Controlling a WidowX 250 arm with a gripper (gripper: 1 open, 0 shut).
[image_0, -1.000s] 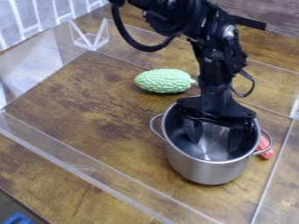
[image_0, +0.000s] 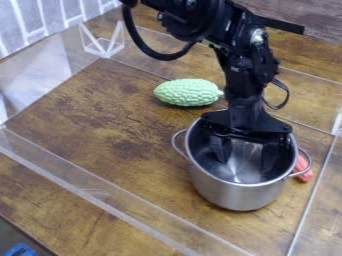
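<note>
A steel pot (image_0: 238, 192) with two side handles stands on the wooden table at the right of centre. My black gripper (image_0: 245, 148) reaches down from above into the pot's mouth, its lower part inside the rim. The fingertips are hard to make out against the dark interior, and I cannot see clearly what, if anything, is between them.
A bumpy pale-green vegetable (image_0: 187, 92) lies behind the pot, to the left. A red object (image_0: 303, 172) sits at the pot's right, partly hidden. Clear barriers edge the table (image_0: 94, 130), whose left middle is bare. A blue object (image_0: 19, 249) shows at lower left.
My arm's upper part has shifted very slightly over the last second; the pot and other objects look still.
</note>
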